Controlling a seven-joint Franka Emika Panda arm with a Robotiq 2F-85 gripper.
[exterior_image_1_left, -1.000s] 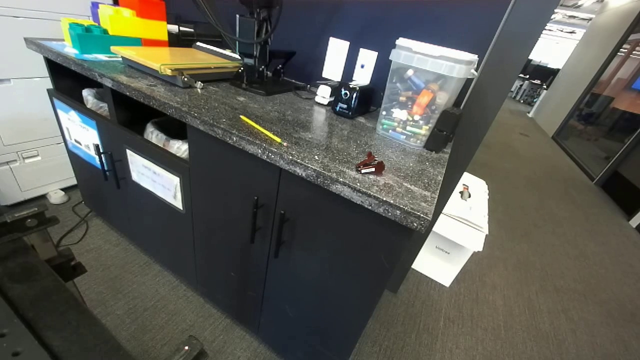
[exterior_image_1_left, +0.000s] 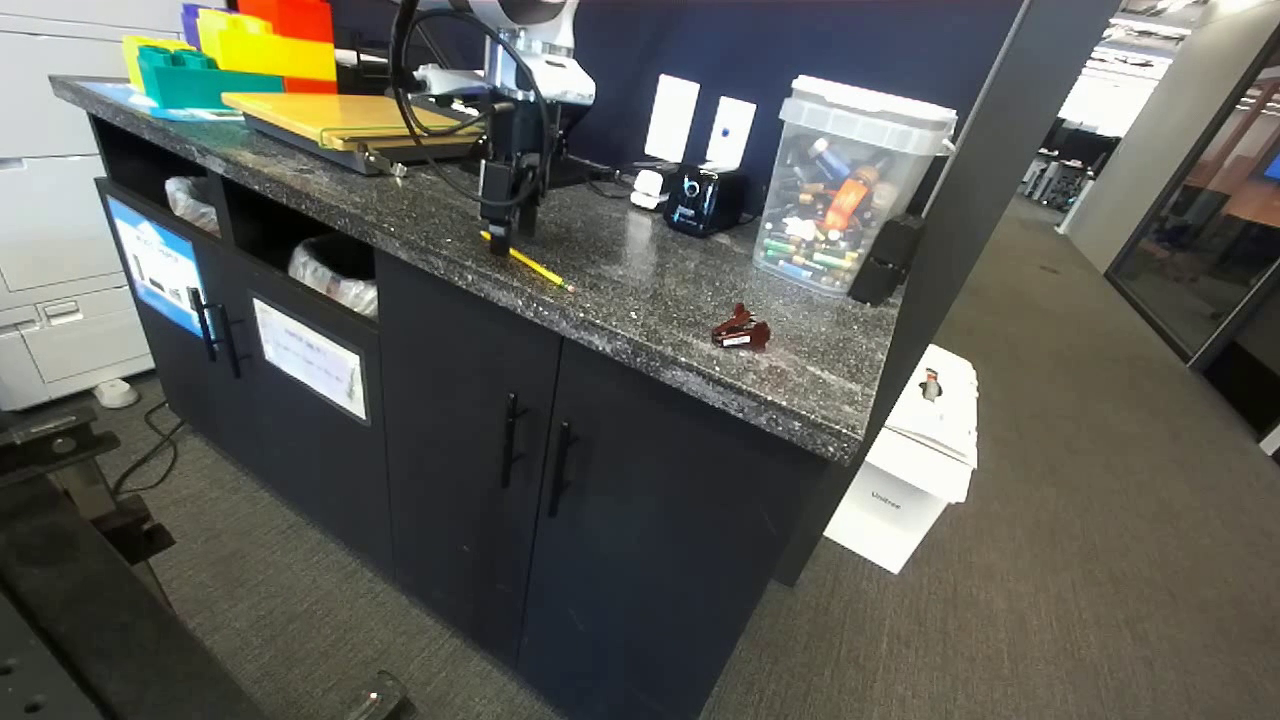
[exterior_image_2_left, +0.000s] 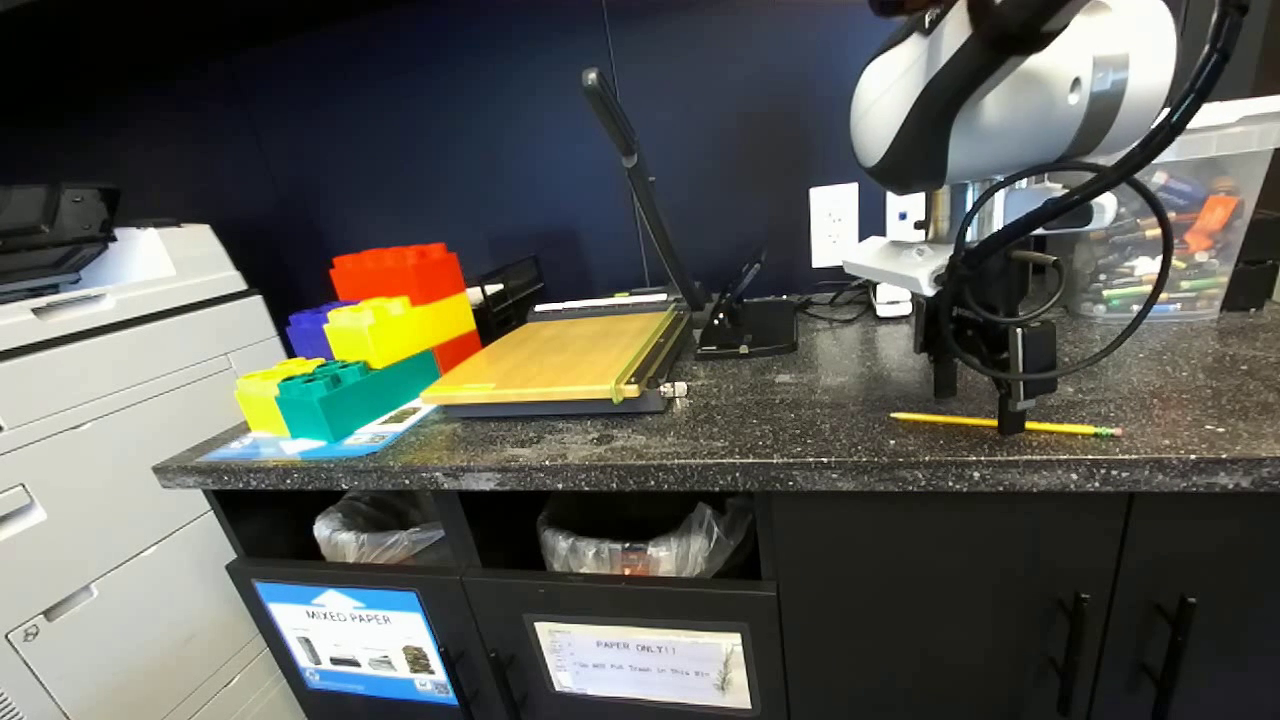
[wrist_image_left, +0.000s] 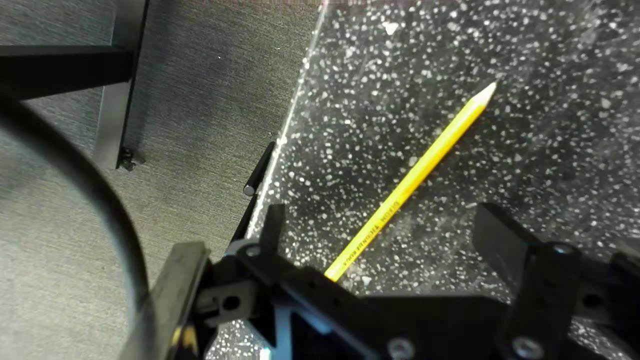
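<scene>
A yellow pencil (wrist_image_left: 429, 162) lies flat on the dark speckled counter (wrist_image_left: 540, 150), close to the front edge. Its sharpened tip shows in the wrist view, while the eraser end is hidden under the gripper body. In exterior view 2 the pencil (exterior_image_2_left: 1074, 428) shows its pink eraser at the right. My gripper is open and low over the counter, one finger (wrist_image_left: 274, 227) on the edge side of the pencil and the other finger (wrist_image_left: 495, 231) across from it. Nothing is gripped. Whether the fingertips touch the counter, I cannot tell.
A dark red staple remover (exterior_image_1_left: 741, 329) sits nearer the counter's right end. Behind are a black pencil sharpener (exterior_image_1_left: 705, 200) and a clear bin of batteries. Left stand a paper cutter (exterior_image_2_left: 552, 356) and big toy bricks (exterior_image_2_left: 348, 402). Counter around the pencil is clear.
The arm has come down and toward the front edge from above the back of the counter, bringing the gripper to the pencil. The pencil has not moved.
</scene>
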